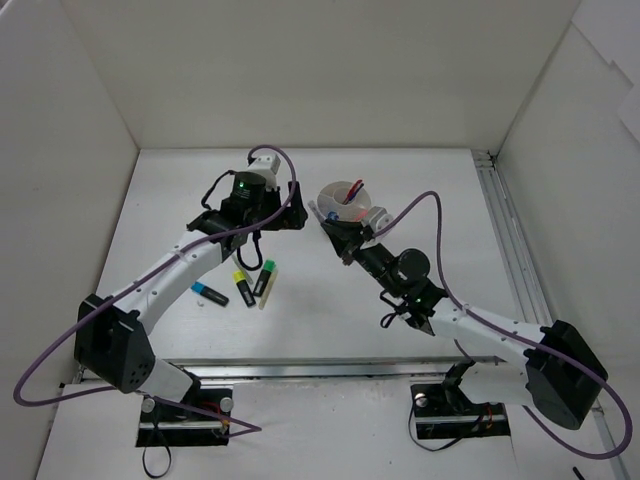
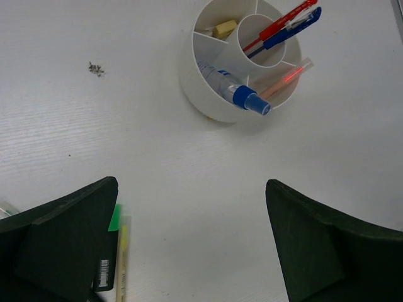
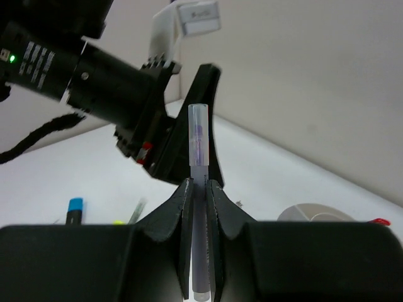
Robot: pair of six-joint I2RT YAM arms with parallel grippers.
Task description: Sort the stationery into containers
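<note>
A slim grey pen with a clear end (image 3: 199,148) stands upright in my right gripper, which is shut on it. From above, that gripper (image 1: 330,222) is just in front of the round white organizer (image 1: 343,192). My left gripper is open and empty, short of the organizer (image 2: 189,69). Inside the organizer are a red pen (image 2: 277,26), a blue pen (image 2: 293,30), a blue-capped bottle (image 2: 236,91), an eraser (image 2: 224,29) and a clear reddish stick (image 2: 286,82). A green-ended marker (image 1: 265,278), yellow-ended marker (image 1: 244,289), blue-ended marker (image 1: 209,293) and thin stick (image 1: 268,288) lie at left.
Both grippers are close together, the left one (image 1: 292,208) beside the right. A dark speck (image 2: 96,68) marks the table. Free table (image 1: 420,190) lies to the organizer's right and in the front middle.
</note>
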